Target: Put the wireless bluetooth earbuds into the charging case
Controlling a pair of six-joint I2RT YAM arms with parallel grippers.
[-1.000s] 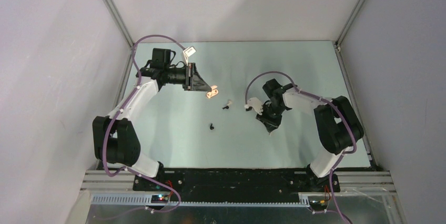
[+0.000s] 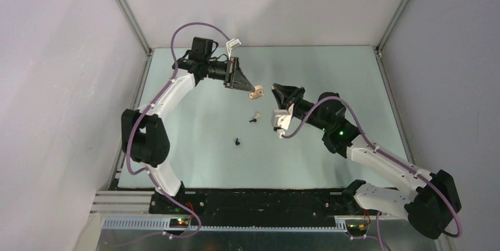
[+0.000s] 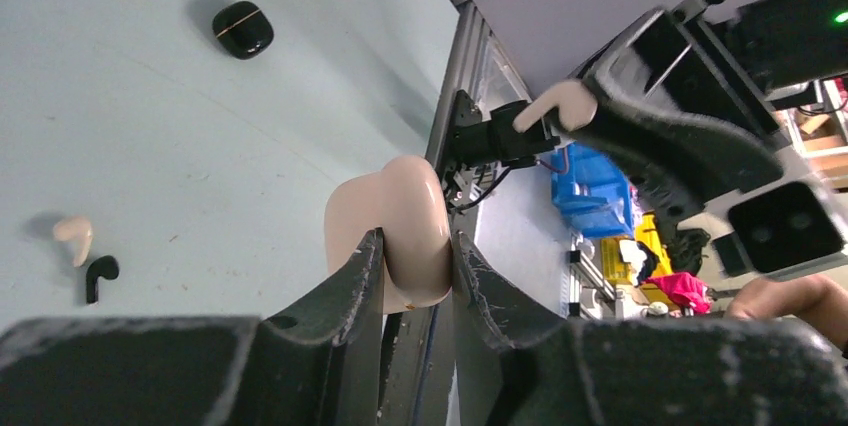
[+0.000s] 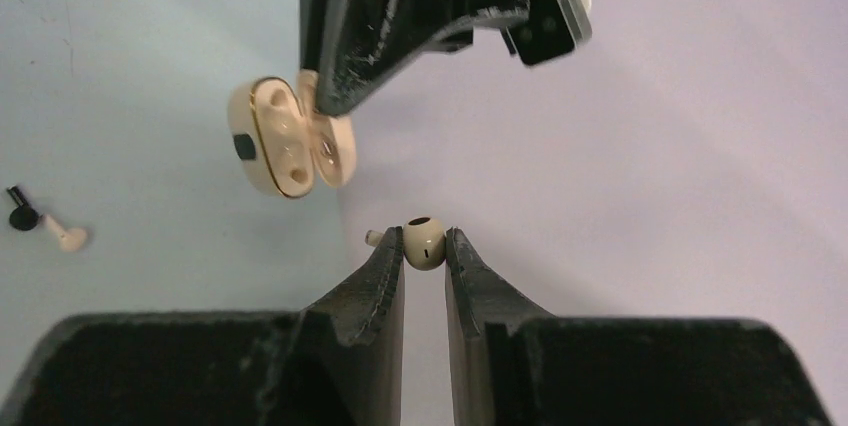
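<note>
A beige charging case [image 2: 257, 92] with its lid open is pinched at the lid by my left gripper [image 2: 252, 90], which is shut on it above the table. Its two earbud slots look empty in the right wrist view, where the case [image 4: 270, 136] hangs ahead and to the left. My right gripper is shut on a beige earbud [image 4: 424, 242], its stem pointing left. A gap remains between this earbud and the case. In the left wrist view the earbud [image 3: 557, 105] shows blurred at the right fingertips.
On the table [image 2: 200, 157] a beige earbud [image 2: 257, 114] lies beside a black earbud [image 2: 253, 120]. Another black piece [image 2: 237, 142] lies nearer the front. A closed black case [image 3: 243, 29] shows in the left wrist view.
My right gripper has risen off the table with the earbud and swung toward the case. The left gripper has carried the case rightward and slightly back.
</note>
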